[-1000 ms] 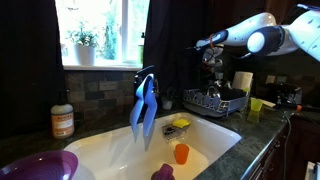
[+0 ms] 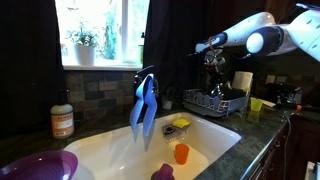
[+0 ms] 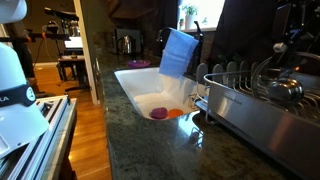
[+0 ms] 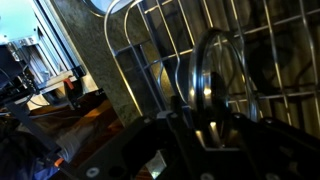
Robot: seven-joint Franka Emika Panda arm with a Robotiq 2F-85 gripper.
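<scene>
Above the dish rack (image 2: 214,103) on the counter, my gripper (image 2: 213,75) points down, dark and small in exterior view 1. In the wrist view, a shiny, curved metal rim (image 4: 203,75) stands among the rack's wires, directly ahead of the dark fingers. Exterior view 2 shows a round glass lid with a metal rim (image 3: 285,91) in the rack, under the dark hand. How far apart the fingers are, and whether they touch the metal, is too dark to make out.
Left of the rack is a white sink (image 2: 120,155) holding an orange cup (image 2: 181,153) and a purple item (image 2: 163,172). A blue cloth (image 2: 144,106) hangs over the tap. A yellow-green cup (image 2: 255,105) stands right of the rack. The front counter (image 3: 190,150) is clear.
The arm has come down slightly, bringing my gripper lower and closer to the rack. Sink, cloth and cups have stayed in place.
</scene>
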